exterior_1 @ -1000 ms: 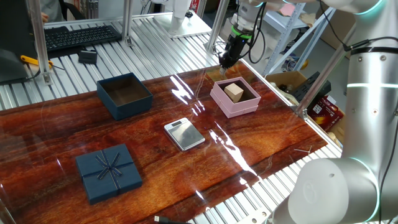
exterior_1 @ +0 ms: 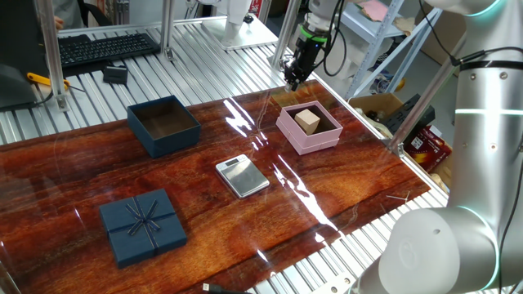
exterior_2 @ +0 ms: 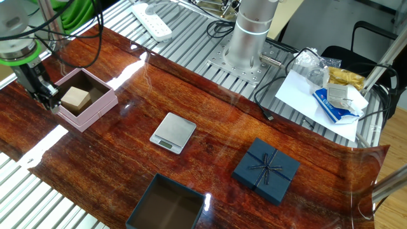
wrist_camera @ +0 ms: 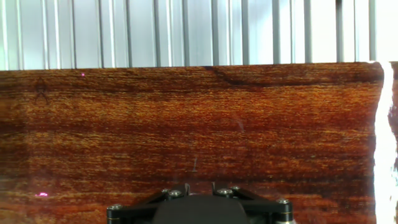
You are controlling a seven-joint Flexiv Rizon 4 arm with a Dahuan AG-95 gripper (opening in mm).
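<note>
My gripper (exterior_1: 292,85) hangs by the table's far edge, just beyond the pink box (exterior_1: 309,139) in exterior view 1. A pale wooden block (exterior_1: 306,122) lies inside that open box, apart from the gripper. In exterior view 2 the gripper (exterior_2: 53,104) is at the left, beside the pink box (exterior_2: 89,114) and the block (exterior_2: 75,98). The wrist view shows the gripper at the bottom edge over bare wood-patterned surface, its fingertips close together with a small gap. No object shows between them; a dark body hides the rest.
A small silver scale (exterior_1: 243,175) lies mid-table. The open dark blue box (exterior_1: 163,126) is empty, and its bow-tied lid (exterior_1: 143,227) lies apart from it. Frame posts, such as one post (exterior_1: 424,105), stand around the table. Bare surface separates these objects.
The wrist and green ring have shifted slightly up and left in exterior view 1, while the gripper's tip stays near the same spot. The block and boxes have not moved.
</note>
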